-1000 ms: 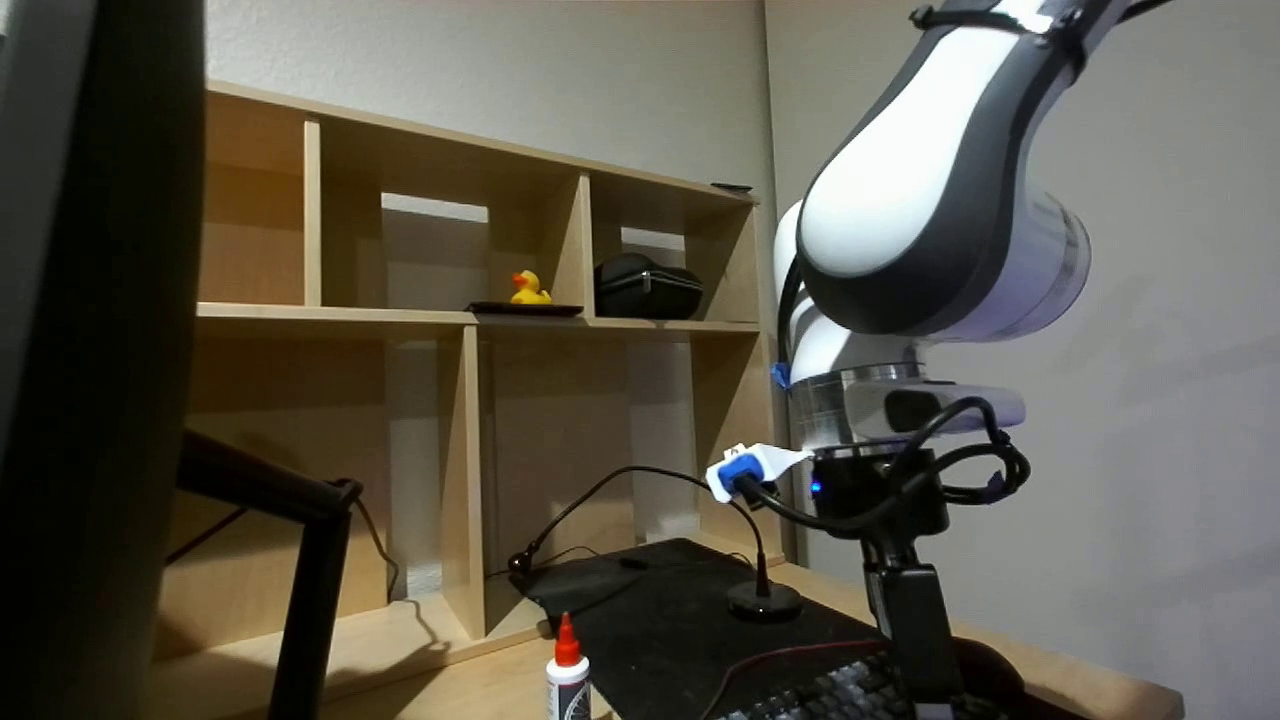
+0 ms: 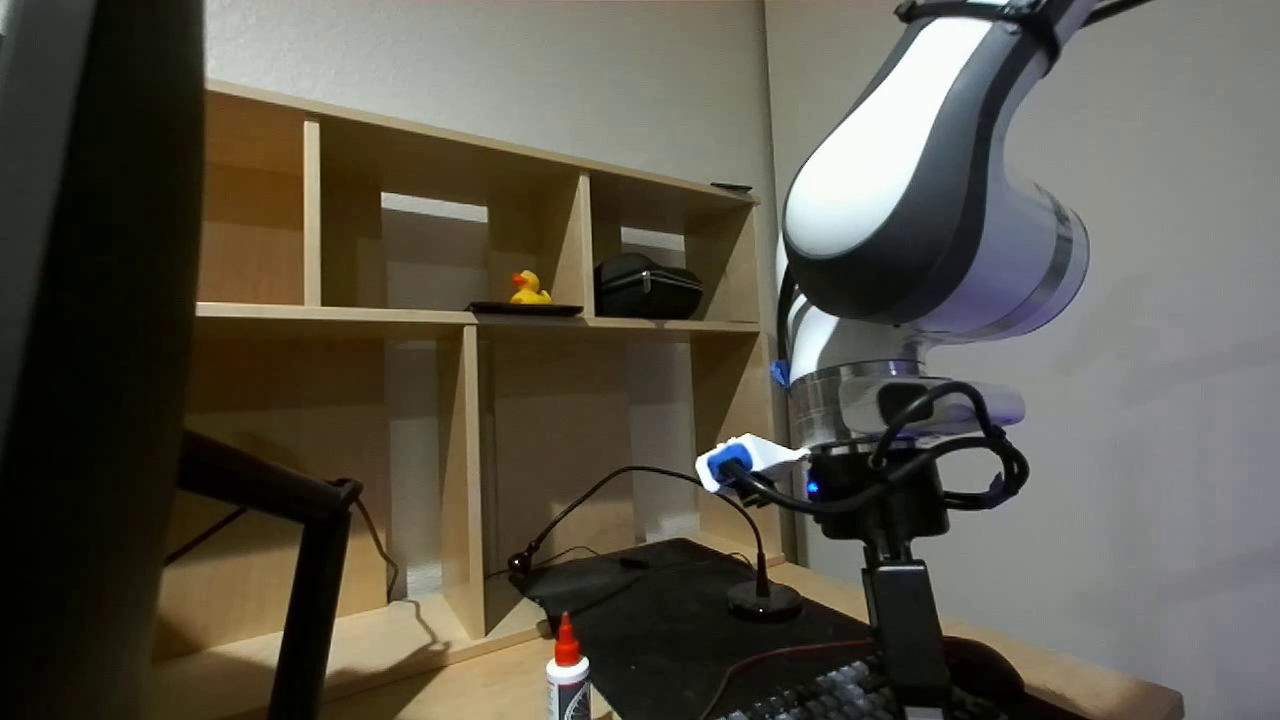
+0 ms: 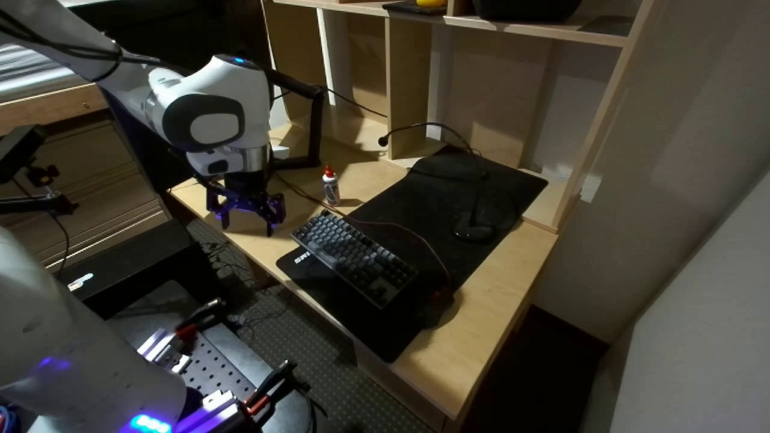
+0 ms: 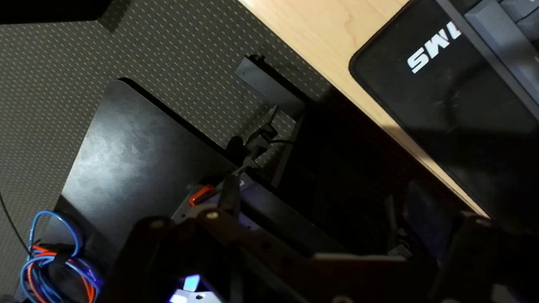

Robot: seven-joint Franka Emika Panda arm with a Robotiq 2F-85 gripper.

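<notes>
My gripper (image 3: 247,225) points down near the desk's front edge, left of the keyboard in exterior view 2. Its two fingers stand wide apart with nothing visible between them, so it is open. The wrist view has the dark, shadowed fingers (image 4: 230,197) low in the picture, above the floor and the desk edge. A white glue bottle with a red cap (image 3: 331,187) stands upright on the desk, apart from the gripper. The dark grey keyboard (image 3: 354,257) lies at an angle across the black desk mat (image 3: 433,209).
A wooden shelf (image 2: 480,317) rises behind the desk, holding a yellow duck (image 2: 529,289) and a black case (image 2: 648,288). A gooseneck microphone (image 2: 764,598) stands on the mat. The monitor arm (image 3: 315,130) is close behind my wrist. Bare wood runs along the desk's right side.
In exterior view 1 the arm and gripper have shifted slightly to the left. The bottle, keyboard and shelf items have stayed in place.
</notes>
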